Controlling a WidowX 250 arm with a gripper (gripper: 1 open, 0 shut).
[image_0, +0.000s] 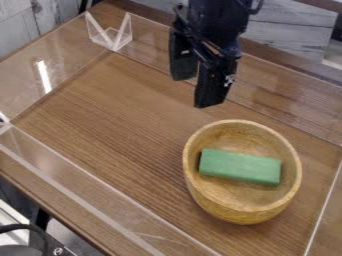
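My black gripper (197, 75) hangs over the upper middle of the wooden table, its fingers apart and pointing down, with nothing seen between them. Below it and to the right sits a round tan bowl (215, 206) with a green rectangular block (239, 167) lying inside.
A small clear wire-like or plastic holder (110, 30) stands at the back left. The left and middle of the wooden surface (107, 130) are bare. A pale grey area shows beyond the table at the back right.
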